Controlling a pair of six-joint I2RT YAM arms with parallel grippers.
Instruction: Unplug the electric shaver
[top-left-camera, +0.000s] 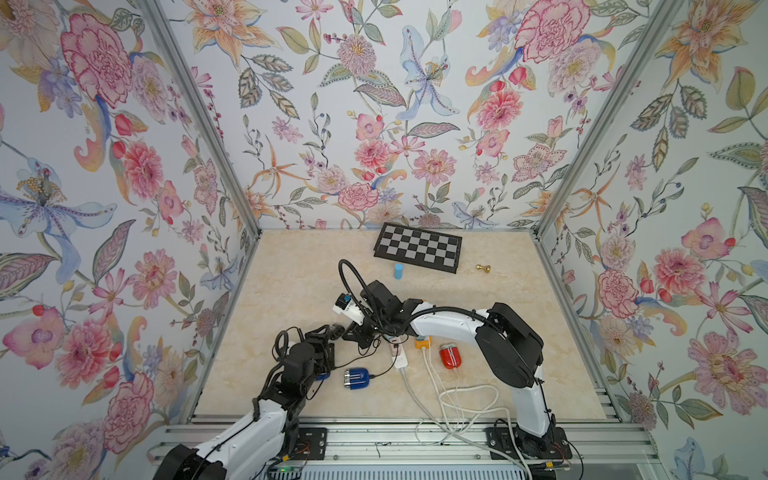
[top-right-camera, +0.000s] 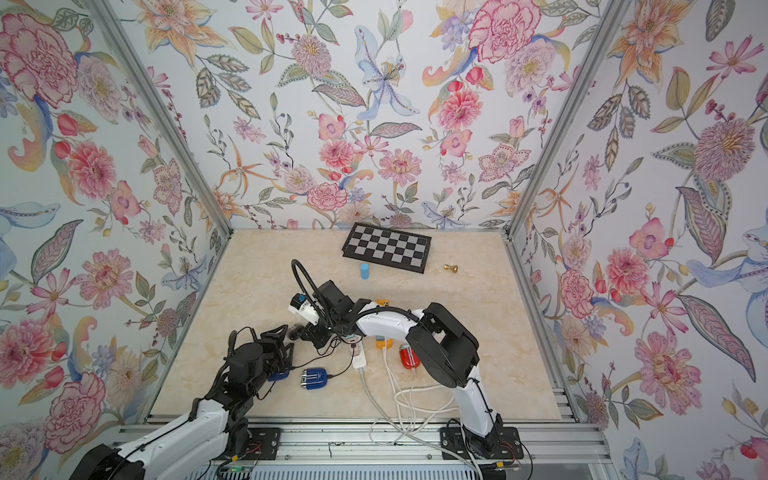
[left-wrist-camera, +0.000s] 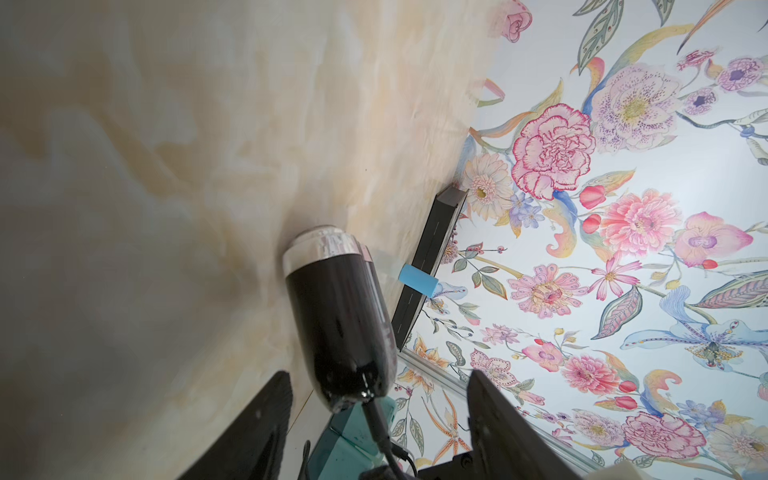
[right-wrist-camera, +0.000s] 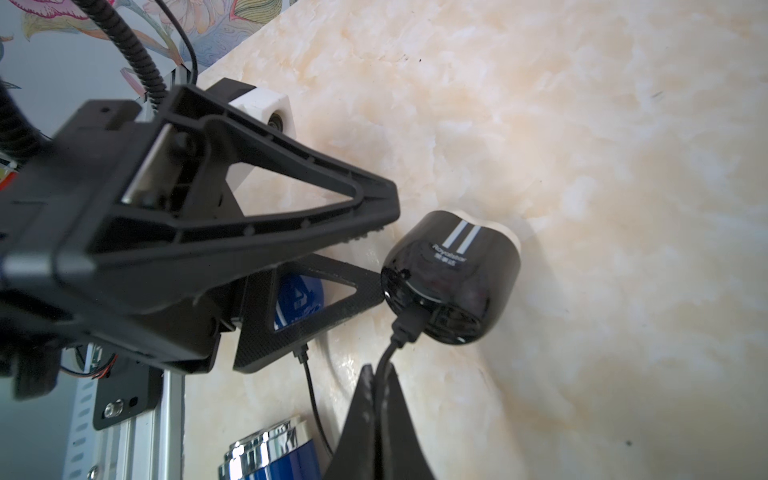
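The black electric shaver (right-wrist-camera: 454, 276) with a pale head hangs tilted by its cable above the table. Its black plug (right-wrist-camera: 411, 323) sits in the shaver's end, and the cable (right-wrist-camera: 385, 361) runs from there to the right fingertips. My right gripper is shut with that thin cable between its tips. In the left wrist view the shaver (left-wrist-camera: 340, 324) lies ahead of the fingers. My left gripper stands open, its fingers (left-wrist-camera: 268, 424) apart. Seen from the right wrist, the left fingertips are beside the shaver, not closed on it.
A blue shaver (top-left-camera: 357, 378) with its cord lies in front, and another blue one (right-wrist-camera: 300, 297) is behind the left fingers. A white power strip (top-left-camera: 401, 359), a red shaver (top-left-camera: 450, 356) and loose white cables (top-left-camera: 472, 392) are to the right. The back left table is clear.
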